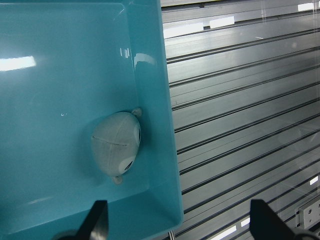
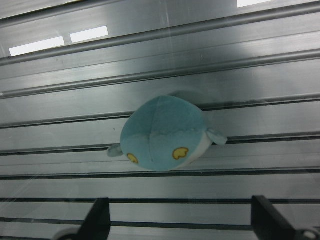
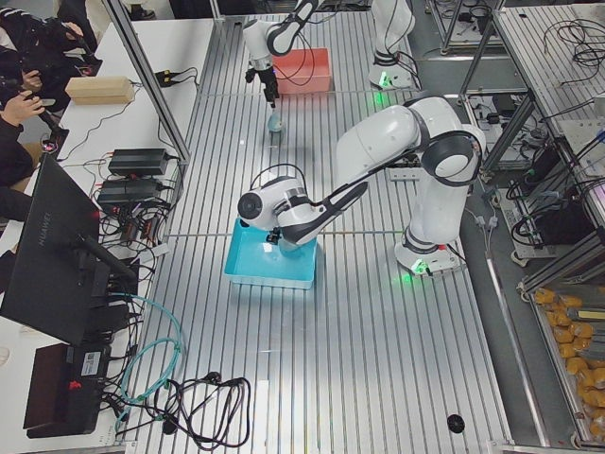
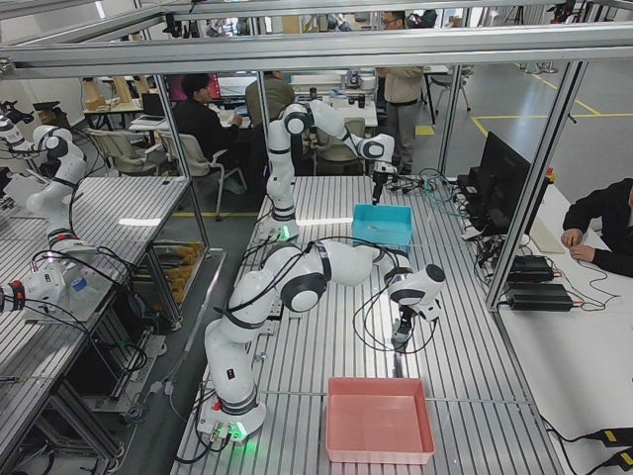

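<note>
A pale grey plush toy (image 1: 112, 145) lies in the blue bin (image 1: 60, 100), against its side wall. My left gripper is above that bin and stands open, its fingers at the bottom of the left wrist view; in the camera left view it partly hides the toy. A light blue plush toy (image 2: 162, 135) with small fins lies on the slatted metal table (image 2: 250, 185). My right gripper is open above it, with nothing between its fingers.
A pink bin (image 4: 379, 421) stands beside the light blue toy on the same table. A monitor (image 3: 52, 246), power boxes (image 3: 137, 163) and loose cables line the table's side. The table beyond the blue bin is largely clear.
</note>
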